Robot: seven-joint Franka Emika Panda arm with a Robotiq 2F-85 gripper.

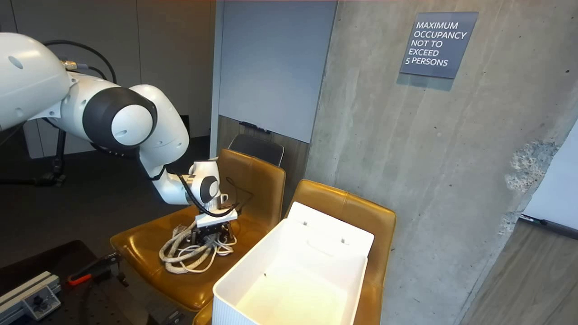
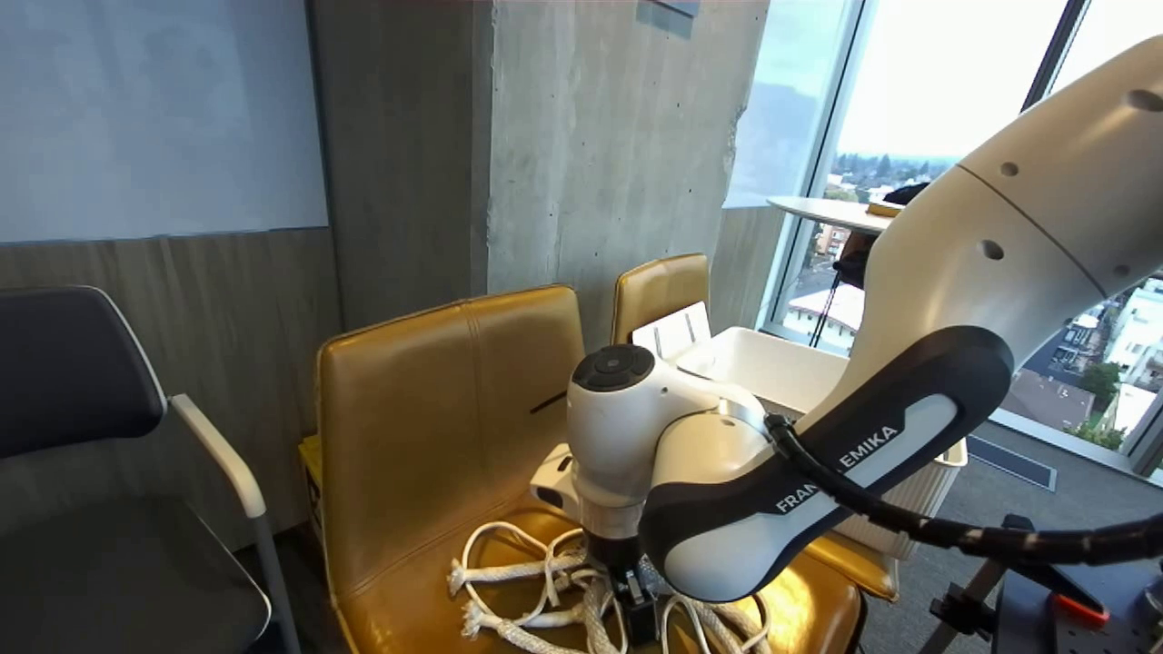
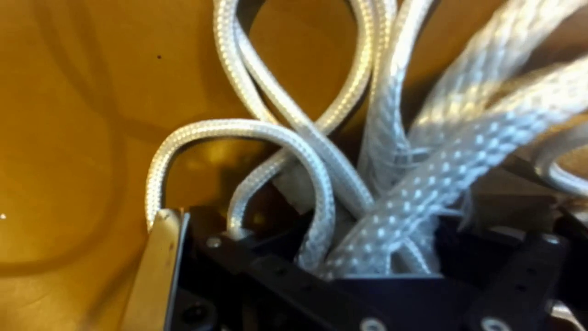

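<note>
White braided ropes lie in a loose coil on the brown chair. My gripper points down into the coil. In the wrist view, thin loops and a thick rope run in between the gripper's fingers, whose dark linkages stand apart along the bottom edge. The fingertips are buried in rope there, so how firmly they touch it is hidden. Exterior view 2 shows the gripper low at the seat, with rope on both sides of it.
A white bin, empty as far as shows, stands on the neighbouring chair to the right. A dark table with a metal rail is at the lower left. A grey chair stands beside the brown one.
</note>
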